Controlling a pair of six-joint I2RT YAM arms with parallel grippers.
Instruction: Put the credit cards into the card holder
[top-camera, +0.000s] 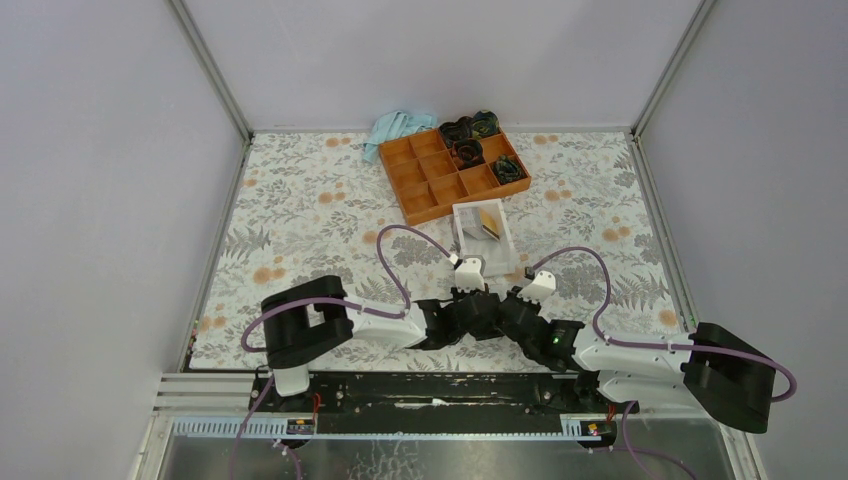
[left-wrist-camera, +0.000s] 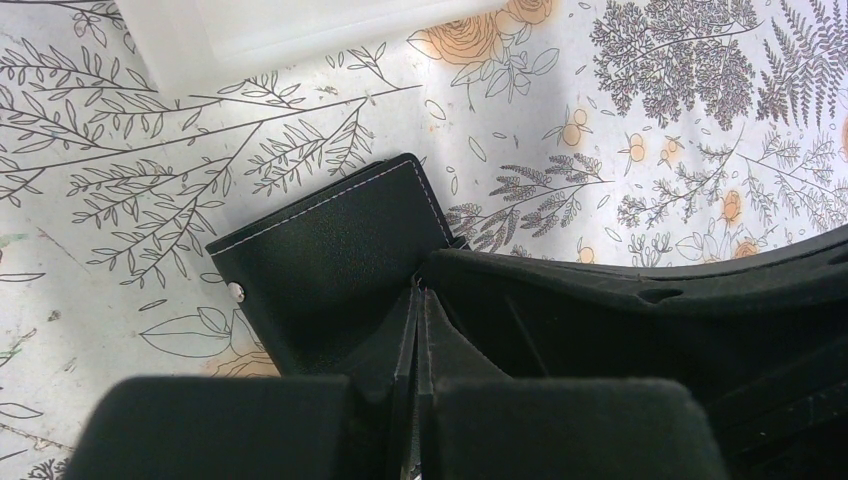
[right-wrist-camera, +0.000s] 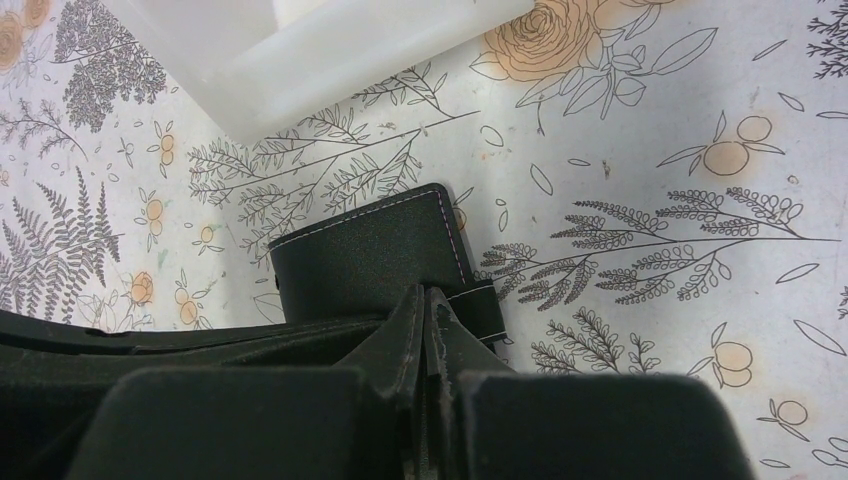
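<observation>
The black card holder (left-wrist-camera: 330, 250) with pale stitching lies on the table, a metal snap on its left edge. My left gripper is shut with its tips at the holder's right edge, by the strap; nothing shows clearly between them. My right gripper, also shut, has its tips over the holder by the strap (right-wrist-camera: 482, 310); whether it pinches the strap is hidden. In the top view the cards (top-camera: 488, 225) appear inside the white tray (top-camera: 510, 252), beyond both grippers.
A brown compartment box (top-camera: 420, 205) stands behind the tray, with several dark coiled items (top-camera: 508, 168) in it. A blue cloth (top-camera: 398, 126) lies at its back left. Both sides of the table are clear. The two grippers are very close together.
</observation>
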